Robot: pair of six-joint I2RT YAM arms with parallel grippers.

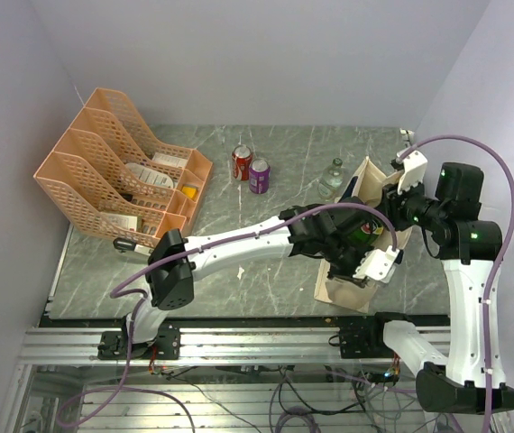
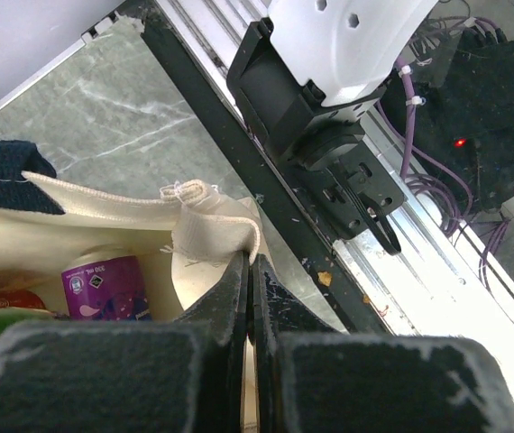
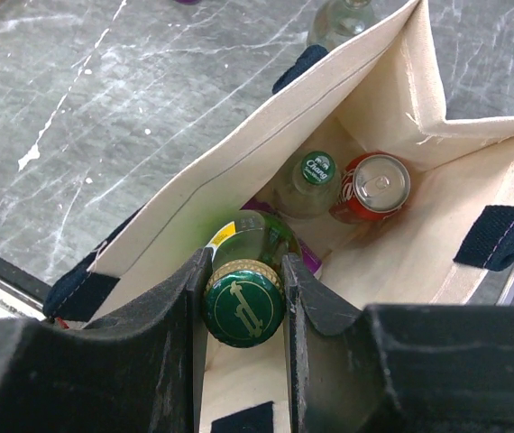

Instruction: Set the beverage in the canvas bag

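Note:
The cream canvas bag [image 1: 345, 293] stands at the table's right, holding a purple can [image 2: 104, 287], a red can [image 3: 372, 189] and a clear green-capped bottle [image 3: 307, 189]. My right gripper is shut on a green bottle with a gold-rimmed cap, held inside the bag's opening. My left gripper is shut on the bag's fabric rim. In the top view both grippers are largely hidden by the arms over the bag.
A red can [image 1: 242, 165], a purple can [image 1: 259, 178] and a glass bottle [image 1: 331, 179] stand on the table [image 1: 239, 289] outside the bag. A peach plastic organizer [image 1: 77, 185] fills the left.

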